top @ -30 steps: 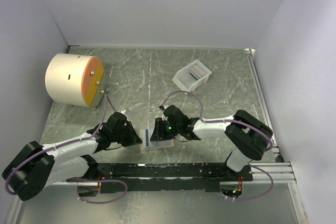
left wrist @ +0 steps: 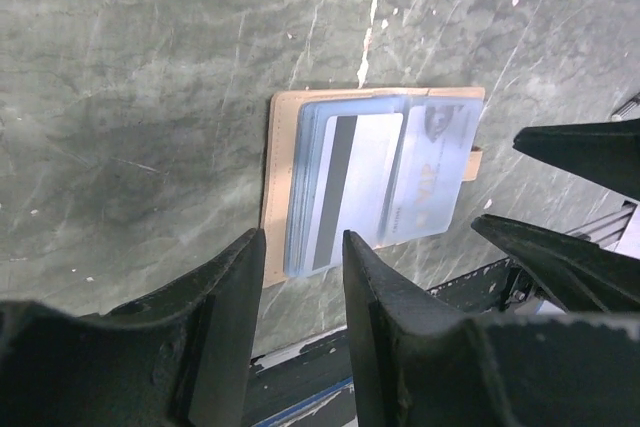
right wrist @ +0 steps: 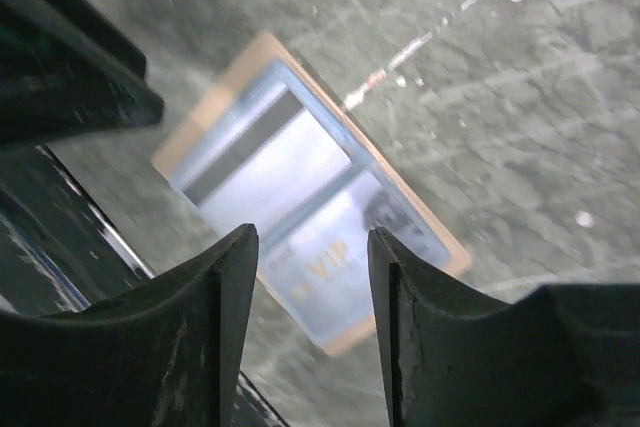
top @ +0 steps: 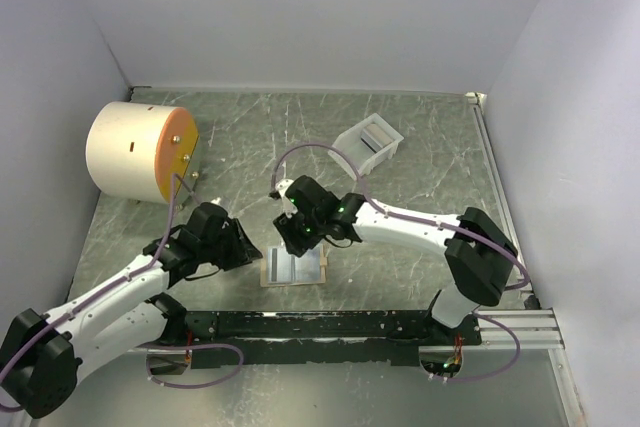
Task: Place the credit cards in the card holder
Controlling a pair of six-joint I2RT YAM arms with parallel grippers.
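Note:
The card holder lies open and flat on the table: a tan base (left wrist: 280, 152) with two bluish clear pockets. In one pocket sits a white card (left wrist: 362, 182) with a dark stripe; the other holds a bluish card (right wrist: 345, 257) marked VIP. Beside the holder's left edge, my left gripper (top: 257, 259) has its fingers apart in the left wrist view, nothing between them. My right gripper (top: 285, 237) hovers over the holder, open and empty; in the right wrist view its fingertips (right wrist: 238, 242) overlap the VIP pocket.
A white bin (top: 350, 152) with a few flat items stands at the back right. A cream and orange drum (top: 130, 152) is at the left. Dark left-arm fingers (right wrist: 75, 87) reach close beside the right gripper. The back middle of the table is clear.
Both arms have shifted. The left gripper has drawn back left from the holder, and the right gripper has moved left and up over it. The holder has moved slightly left since about a second ago.

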